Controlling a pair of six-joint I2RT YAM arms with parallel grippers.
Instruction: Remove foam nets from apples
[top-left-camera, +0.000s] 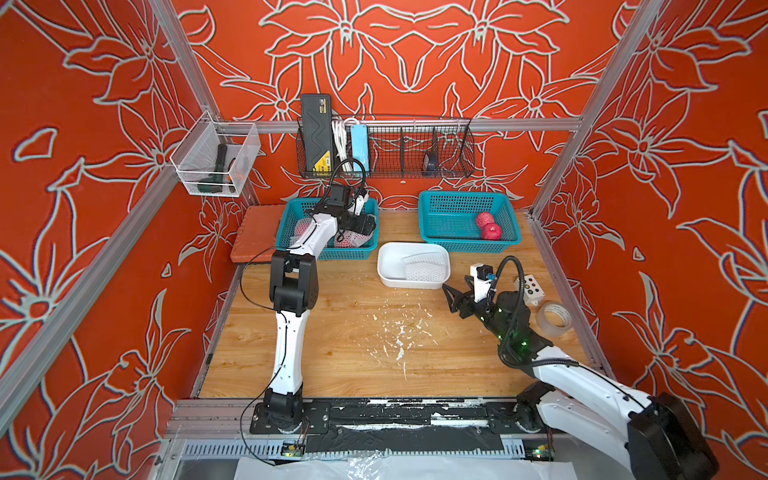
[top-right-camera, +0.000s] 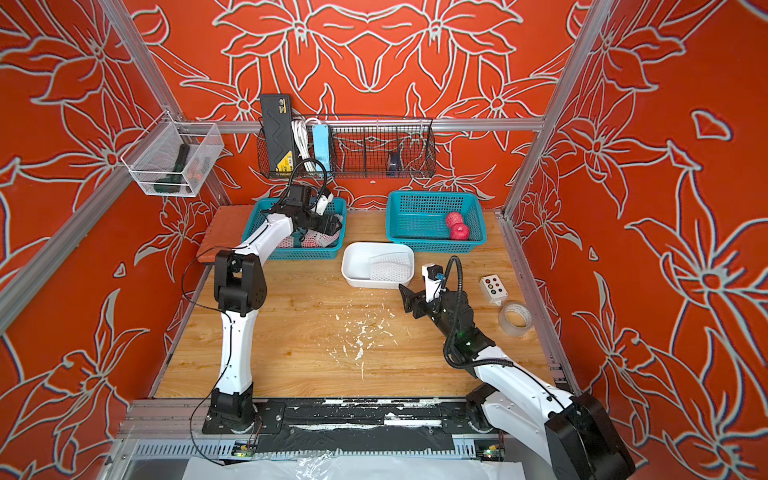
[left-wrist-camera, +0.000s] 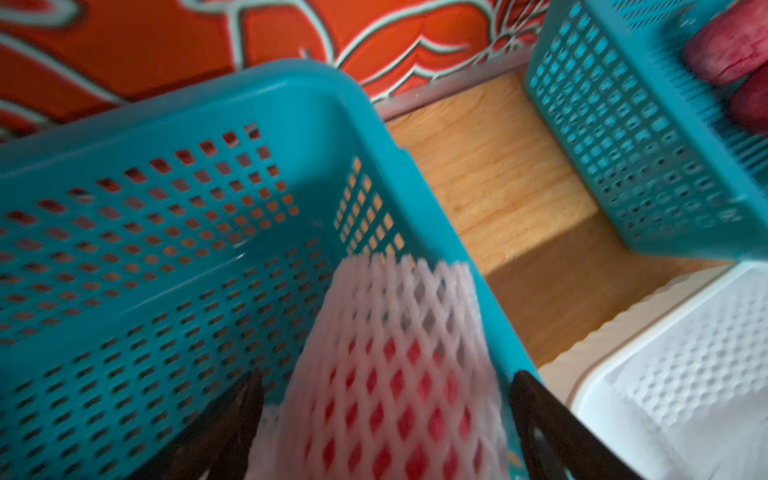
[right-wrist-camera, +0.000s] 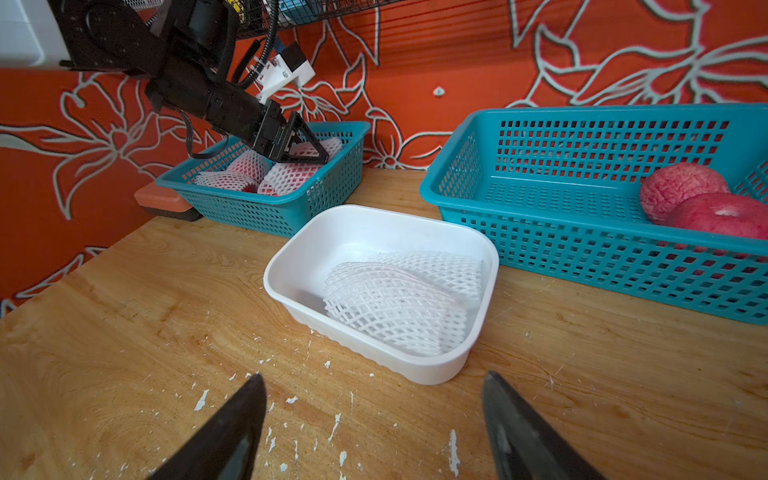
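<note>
In the left teal basket (top-left-camera: 285, 240) lie apples in white foam nets. My left gripper is open over it, its fingers either side of a netted apple (left-wrist-camera: 392, 360) whose red skin shows through the mesh. My right gripper stands open above the table, right of and nearer than the white tray (top-left-camera: 386, 276), with nothing between its fingers. Loose foam nets (right-wrist-camera: 384, 304) lie in that tray. Two bare red apples (top-right-camera: 459, 230) sit in the right teal basket (top-right-camera: 408, 216).
A remote-like box (top-right-camera: 493, 288) and a tape roll (top-left-camera: 553, 318) lie at the right behind my right arm. An orange block (top-left-camera: 248, 240) is left of the left basket. The front middle of the table (top-left-camera: 336, 352) is clear apart from white marks.
</note>
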